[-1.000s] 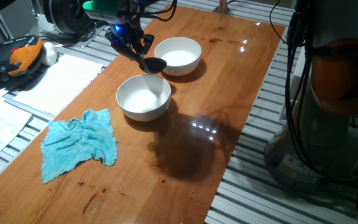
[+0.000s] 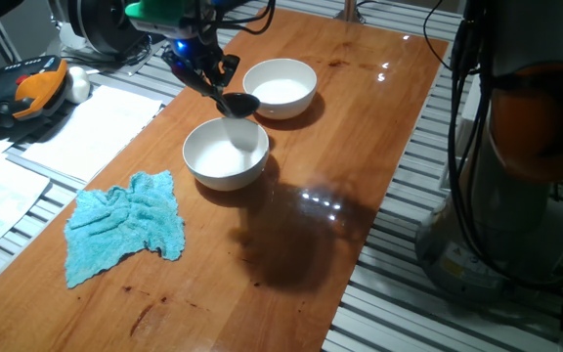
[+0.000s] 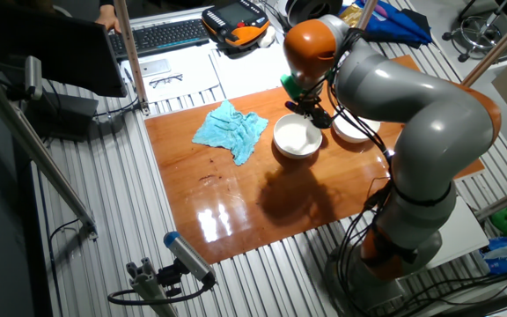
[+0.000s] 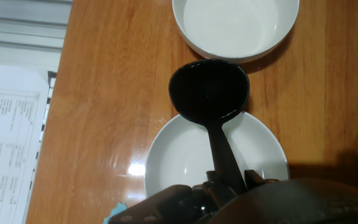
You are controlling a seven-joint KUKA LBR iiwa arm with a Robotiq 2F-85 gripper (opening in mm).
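My gripper is shut on the handle of a black ladle [image 4: 209, 93]. In exterior view 1 the ladle [image 2: 237, 105] hangs above the gap between two white bowls, over the far rim of the nearer one. That nearer bowl [image 2: 225, 156] stands mid-table and looks empty in this view. Behind it is the other white bowl [image 2: 280, 86], whose inside also shows plain white. In the wrist view the ladle's dark scoop faces the camera, and its handle crosses over one bowl [image 4: 173, 155]; whether the scoop holds anything cannot be made out.
A crumpled turquoise cloth [image 2: 125, 225] lies on the wooden table [image 2: 213, 303] beside the nearer bowl. Papers [image 2: 96, 132] and an orange-black teach pendant [image 2: 18, 93] sit past the table's edge. Bare wood stretches across the front of the table.
My gripper and the ladle have shifted very slightly toward the left of exterior view 1. Both bowls and the cloth stay in place.
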